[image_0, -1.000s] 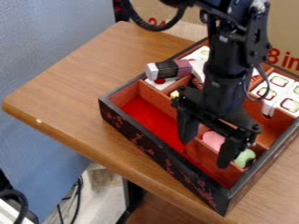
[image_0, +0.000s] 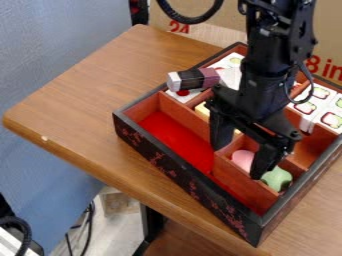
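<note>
A black robot arm reaches down from the top right, its gripper (image_0: 243, 145) low inside a dark red-and-black box (image_0: 136, 134) with red compartments. Just beside and below the fingers, a pink rounded piece (image_0: 242, 159) and a pale green piece (image_0: 277, 179) lie in a compartment. A yellowish piece (image_0: 202, 110) is partly hidden behind the arm. The view does not show clearly whether the fingers hold anything.
A silver-and-dark block (image_0: 193, 80) rests on the white trays at the back of the box, with more white pieces (image_0: 321, 108) at right. The wooden table (image_0: 80, 90) is clear on the left. Cardboard stands behind.
The gripper has shifted slightly up and to the right over the last second. The box and pieces appear unmoved.
</note>
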